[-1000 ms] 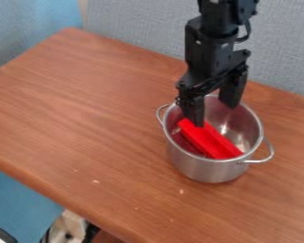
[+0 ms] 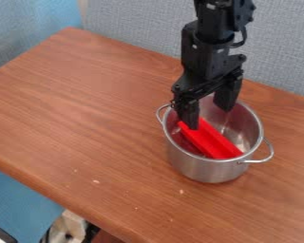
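A steel pot (image 2: pixel 209 169) with two side handles stands on the right half of the wooden table. Red elongated objects (image 2: pixel 212 140) lie inside it. My black gripper (image 2: pixel 208 111) hangs over the pot from above, open, its fingertips down at the rim on either side, the left one by the red objects' upper end. I cannot tell whether they touch them.
The wooden table (image 2: pixel 79 114) is clear to the left of the pot. Its near-left edge drops to a blue floor. A grey padded wall (image 2: pixel 142 33) stands behind.
My gripper has shifted slightly over the last second, staying over the pot. The pot and red objects look unmoved.
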